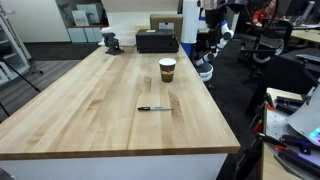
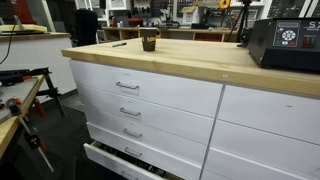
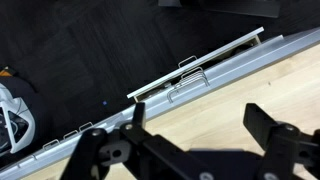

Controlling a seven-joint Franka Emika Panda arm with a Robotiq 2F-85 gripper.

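My gripper is open above the wooden counter's edge, its two black fingers wide apart with nothing between them. In exterior view 1 the white arm comes in at the upper right, beyond the counter's right edge. A dark cup with a pale rim stands upright on the counter, apart from the arm. Nearer that camera lies a black marker. The cup and marker also show in exterior view 2, which does not show the gripper clearly. Below them, a bottom drawer stands pulled out.
Handles and white drawer fronts line the counter's side. A black boxy machine occupies the far end. Much of the wooden counter is bare. Beside it is dark floor.
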